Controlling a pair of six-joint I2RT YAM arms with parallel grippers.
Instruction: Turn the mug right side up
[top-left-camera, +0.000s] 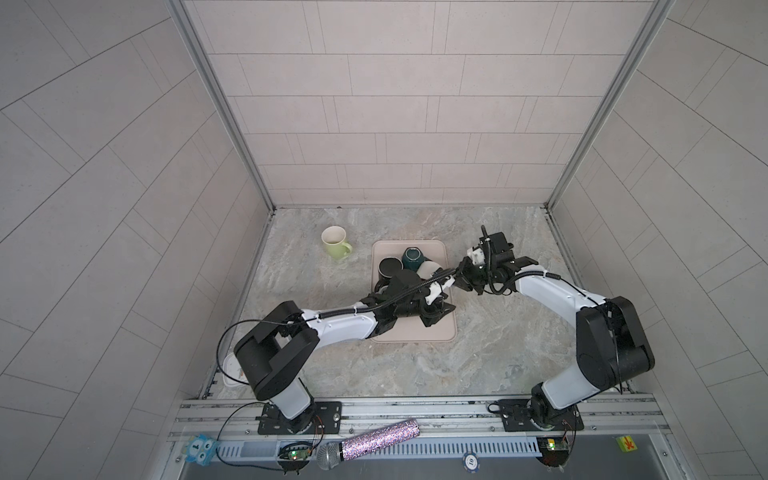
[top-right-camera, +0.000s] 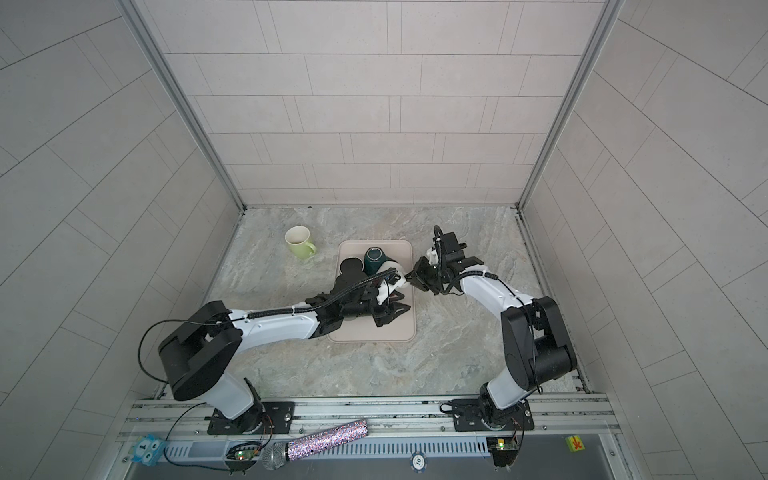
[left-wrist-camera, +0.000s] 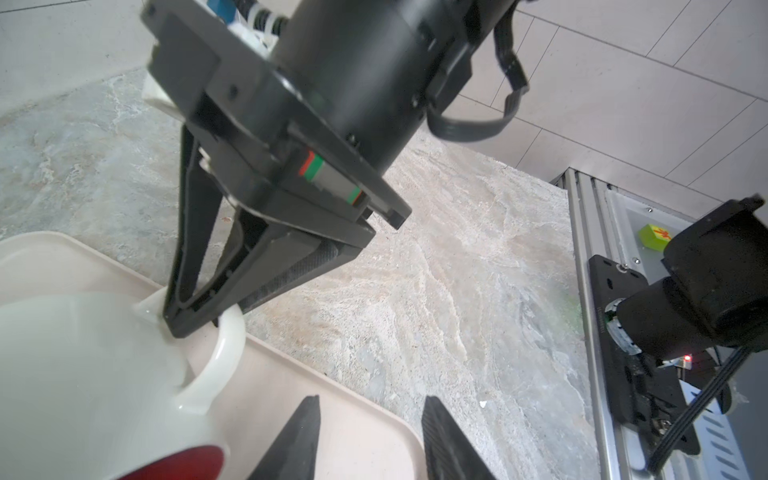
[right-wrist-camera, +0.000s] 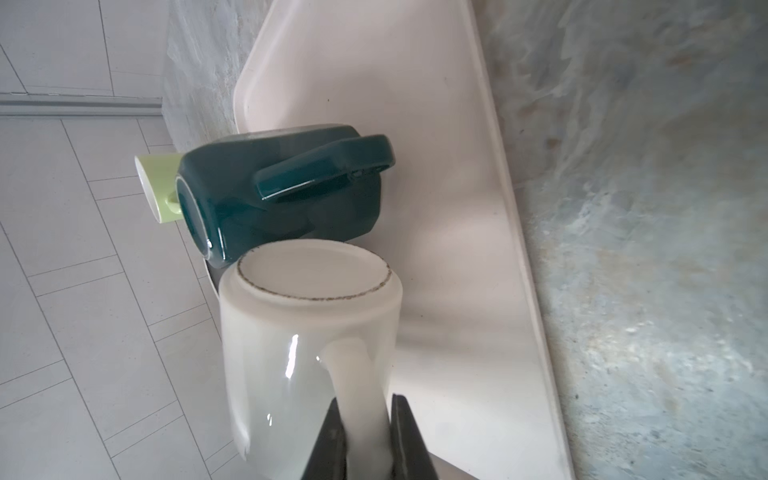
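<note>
A white mug with red interior (left-wrist-camera: 96, 376) (right-wrist-camera: 304, 368) is on its side or tilted over the beige tray (right-wrist-camera: 432, 304), bottom toward the right wrist camera. My right gripper is shut on its handle. My left gripper is open at the mug's side, its fingertips over the tray with nothing between them; in both top views (top-left-camera: 436, 308) (top-right-camera: 388, 308) it hides part of the white mug.
A teal mug (right-wrist-camera: 280, 208) and a dark mug (top-left-camera: 389, 268) stand or lie in the tray beside the white one. A green mug (top-left-camera: 334, 240) stands on the table at back left. The table's front is clear except for a white object at the front left corner, partly behind my left arm.
</note>
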